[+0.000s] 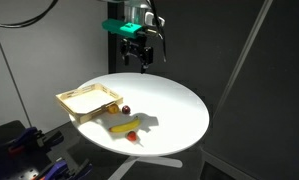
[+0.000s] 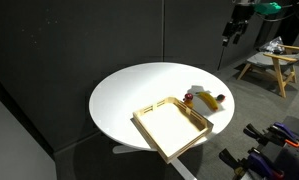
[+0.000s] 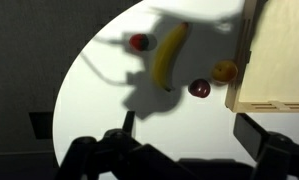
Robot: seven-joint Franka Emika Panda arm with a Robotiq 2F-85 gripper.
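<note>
My gripper (image 1: pixel 135 67) hangs high above the round white table, open and empty, its two dark fingers wide apart. In the wrist view a yellow banana (image 3: pixel 169 55) lies ahead of the fingertips, with a small red fruit (image 3: pixel 139 42) to its left. A dark red plum-like fruit (image 3: pixel 199 88) and an orange fruit (image 3: pixel 224 72) lie to the banana's right, close to a shallow wooden tray (image 3: pixel 236 70). All four fruits rest on the tabletop outside the tray (image 2: pixel 169 153), which looks empty.
Bare white tabletop (image 1: pixel 174 105) stretches to the right of the fruits in exterior view 1. A wooden chair (image 2: pixel 279 65) stands beyond the table in exterior view 2, near the arm. Dark floor surrounds the table.
</note>
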